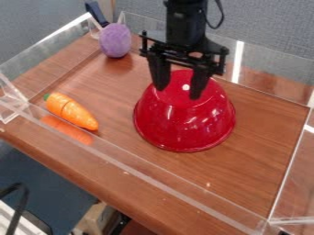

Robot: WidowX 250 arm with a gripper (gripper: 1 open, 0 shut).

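Observation:
A black gripper (185,66) hangs over a red upturned bowl (185,119) in the middle of the wooden table (245,170). Its two fingers are apart, open, reaching down around the top of the bowl; whether they touch it I cannot tell. A white dot shows on the bowl's top between them.
An orange toy carrot (70,111) lies at the left, and a purple oval object (116,39) is at the back left. Clear low walls edge the table. Bare wood surrounds the bowl to the front and right.

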